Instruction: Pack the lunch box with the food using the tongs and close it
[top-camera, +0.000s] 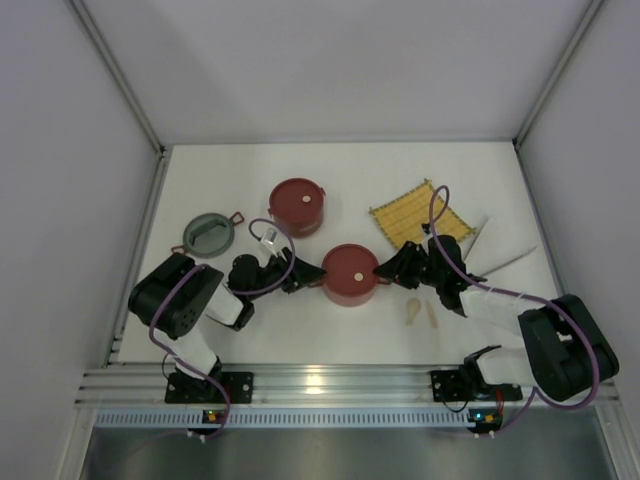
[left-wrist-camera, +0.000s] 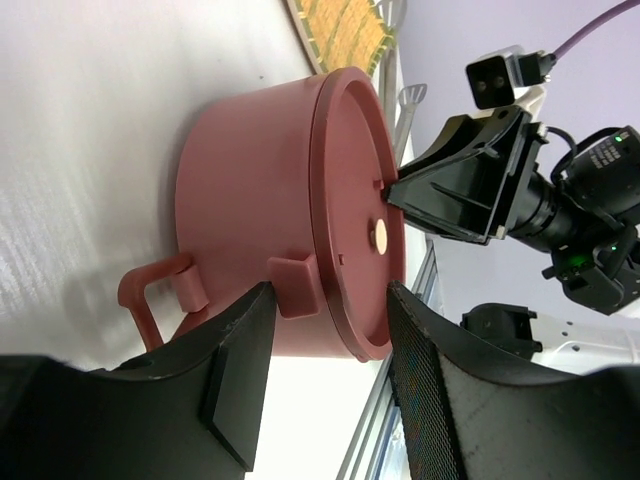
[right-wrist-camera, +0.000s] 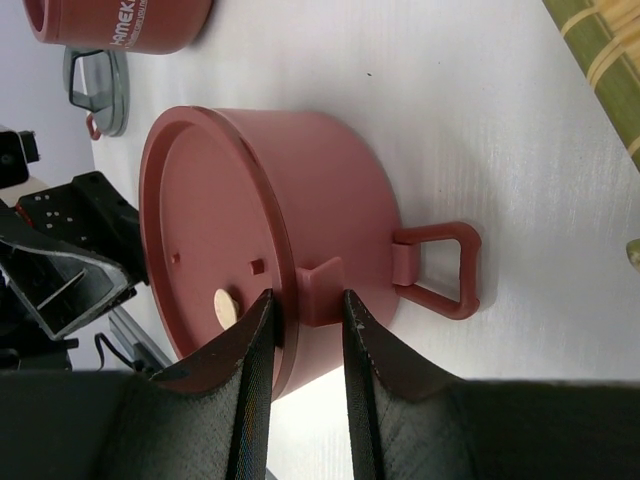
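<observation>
The round reddish-brown lunch box (top-camera: 348, 292) stands at the middle front of the table, its lid (top-camera: 350, 264) on top with a small pale button (right-wrist-camera: 226, 309). My left gripper is at its left side, fingers partly open, the fingertips either side of the lid's latch tab (left-wrist-camera: 296, 285) and rim. On the opposite side my right gripper is partly open too, with the rim and the other latch tab (right-wrist-camera: 321, 291) between its fingers. Whether the pads touch the tabs is unclear. Below each tab a side handle (left-wrist-camera: 150, 290) sticks out.
A second lidded brown pot (top-camera: 297, 208) stands behind, left of centre. A grey lid or pan with red handles (top-camera: 209, 235) lies at the left. At the right are a yellow woven mat (top-camera: 418, 214), a wooden spoon (top-camera: 413, 310) and thin utensils (top-camera: 507, 263).
</observation>
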